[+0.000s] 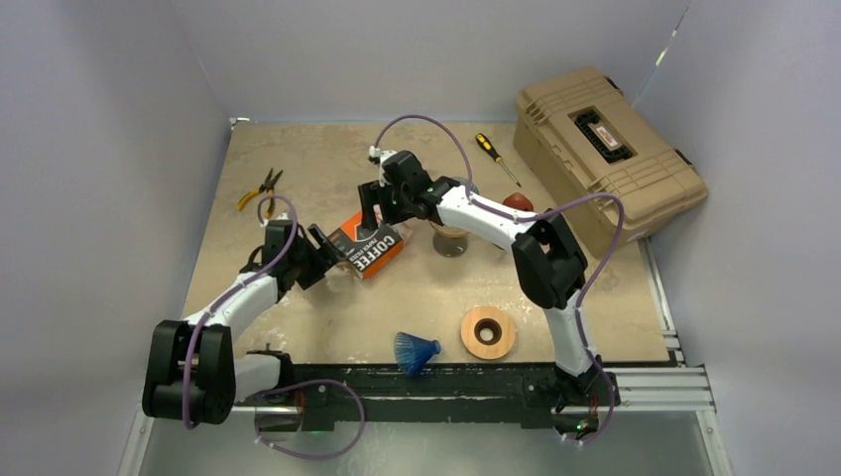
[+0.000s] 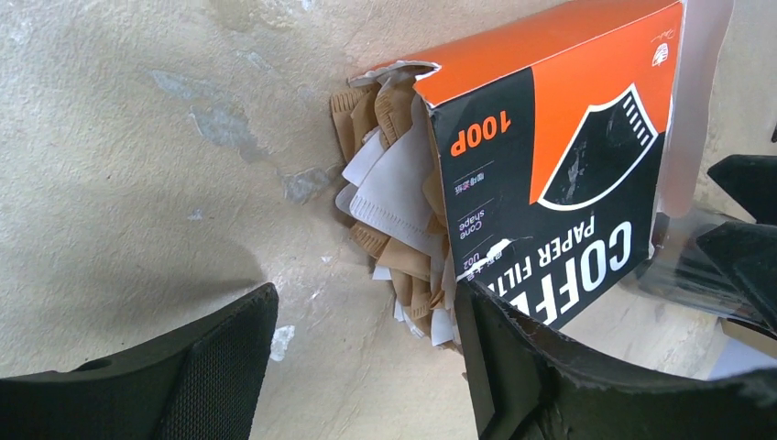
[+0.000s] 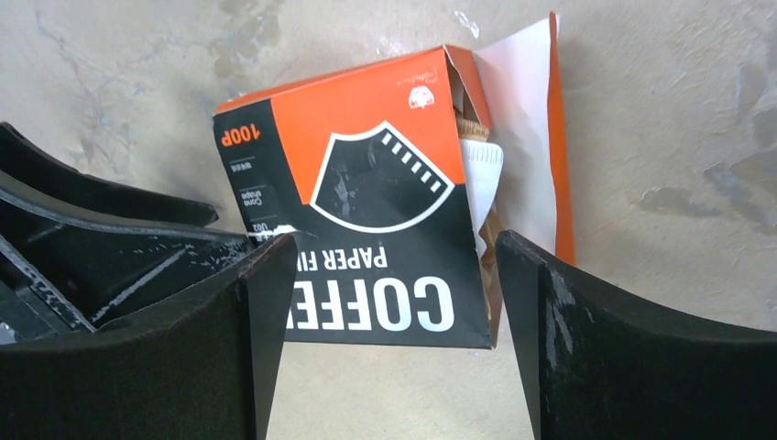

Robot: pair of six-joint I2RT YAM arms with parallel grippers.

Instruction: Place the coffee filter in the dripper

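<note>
The orange and black coffee filter box (image 1: pixel 367 253) lies on the table, its torn end spilling brown and white filters (image 2: pixel 394 202). My left gripper (image 1: pixel 322 248) stands open at that end, with nothing held between its fingers in the left wrist view. My right gripper (image 1: pixel 372 206) is open over the box; in the right wrist view its fingers straddle the printed face and open flap from above. A blue ribbed cone (image 1: pixel 415 352) lies on its side at the front edge. A stand (image 1: pixel 449 245) behind the right arm is partly hidden.
A wooden ring (image 1: pixel 486 332) sits front right. Pliers (image 1: pixel 260 193) lie at left, a screwdriver (image 1: pixel 496 154) at the back, a red object (image 1: pixel 518 202) beside the stand, and a large tan case (image 1: pixel 610 154) fills the back right. The front middle has bare table.
</note>
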